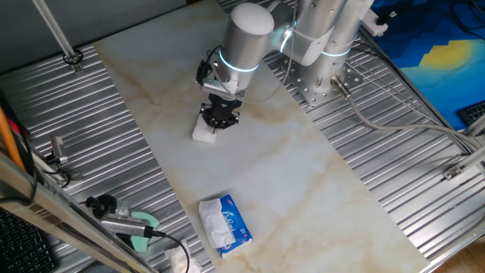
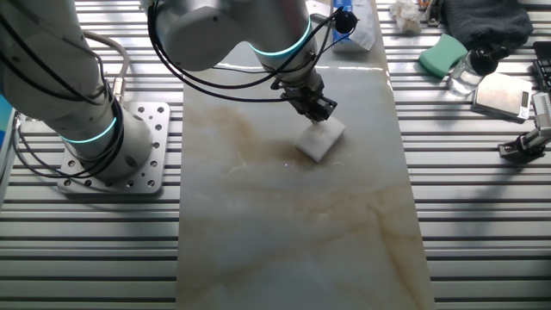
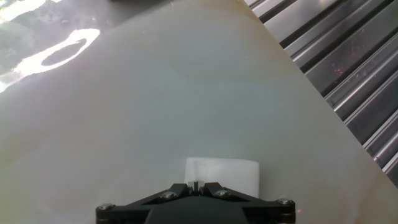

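Note:
A white block-like piece (image 2: 319, 140), perhaps a sponge or folded cloth, rests on the marbled board (image 2: 293, 232). My gripper (image 1: 217, 127) points down right at it, its tips at or just over one edge in exterior view 2. From the wrist, the gripper has its fingertips drawn together in front of the white piece (image 3: 227, 171), nearer that piece's left side. Whether any of the white material is pinched between the tips cannot be made out. The gripper's body hides the piece's lower part in the wrist view.
A blue and white tissue pack (image 1: 225, 225) lies on the board, well away from the gripper. Beyond the board's edge are a green item (image 2: 442, 55), a clear bottle (image 2: 472, 71) and a small scale (image 2: 503, 96). Much of the board is bare.

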